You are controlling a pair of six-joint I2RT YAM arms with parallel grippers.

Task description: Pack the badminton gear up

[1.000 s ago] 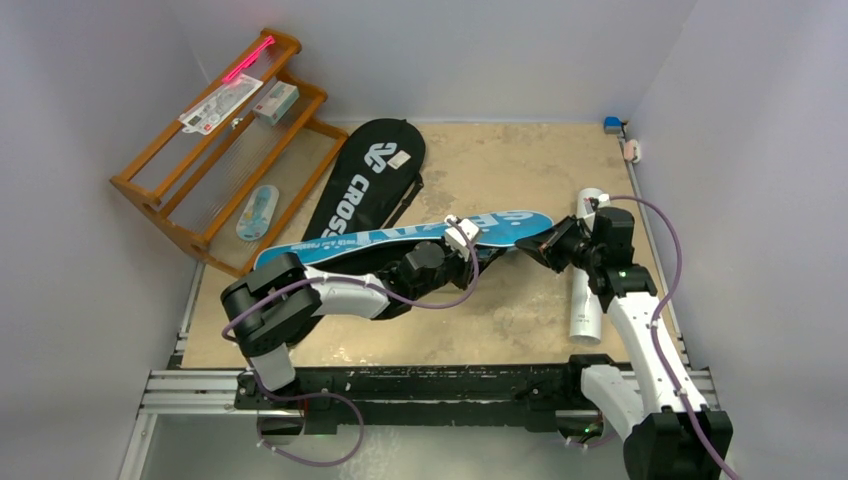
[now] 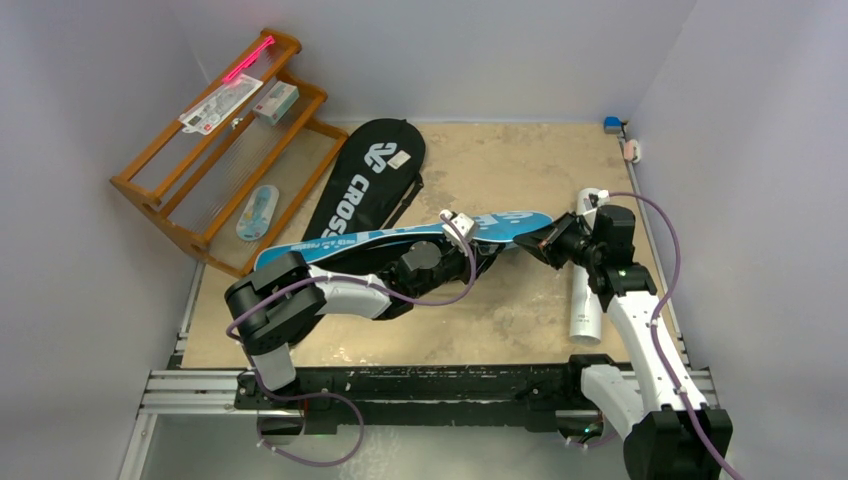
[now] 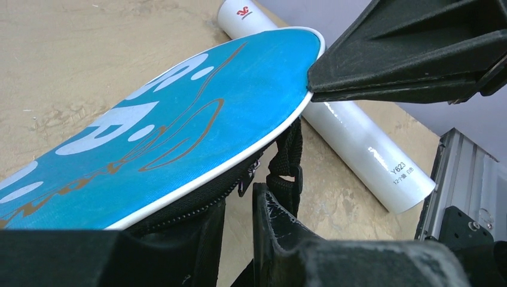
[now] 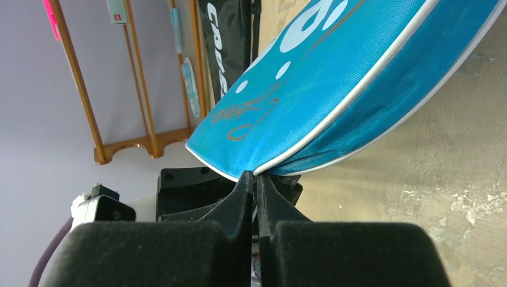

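Observation:
A blue racket bag with white piping and a black zipped side stretches across the middle of the mat, tilted up. My right gripper is shut on the white-piped edge at its right end. Below that edge, in the left wrist view, my left gripper stands partly open, with bare mat showing between its fingers. Just beyond its fingertips hang the zip pull and a black strap with a buckle. A black racket bag lies flat behind, and a white shuttlecock tube lies at the right.
A wooden rack at the back left carries a pink item, a printed sheet, a small box and a pale blue oval item. The mat is clear behind the blue bag, between the black bag and the tube. The right arm reaches over the tube.
My left arm has shifted very slightly near its elbow. Both bags, the tube and my right arm look unchanged.

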